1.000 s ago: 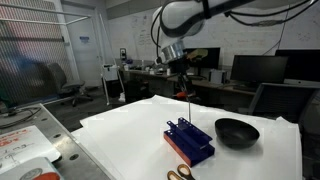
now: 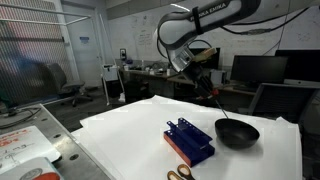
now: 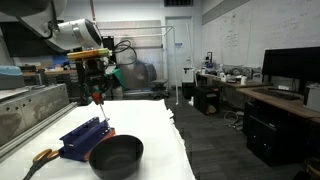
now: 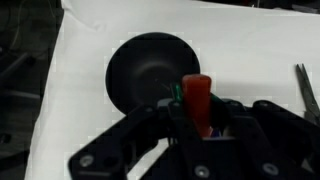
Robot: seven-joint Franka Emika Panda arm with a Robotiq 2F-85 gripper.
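My gripper (image 2: pixel 213 92) is shut on a red-handled tool, perhaps a screwdriver, whose thin shaft points down toward the black bowl (image 2: pixel 238 136). In the wrist view the red handle (image 4: pixel 196 98) stands between the fingers, with the bowl (image 4: pixel 140 68) below and beyond it. The tool's tip is hard to make out against the dark bowl. A blue rack (image 2: pixel 190 138) with a red lower part sits just beside the bowl on the white table. From the other side, the gripper (image 3: pixel 98 96) appears above the rack (image 3: pixel 84 138) and behind the bowl (image 3: pixel 118 158).
Orange-handled scissors (image 2: pixel 181 173) lie near the rack; their blades (image 4: pixel 304 88) show at the wrist view's right edge. A wide stretch of the white table (image 2: pixel 125 135) is bare. Monitors (image 2: pixel 258 69) and desks stand beyond the table.
The gripper has carried the tool from just over the blue rack to above the bowl. Rack, bowl and scissors have stayed in place.
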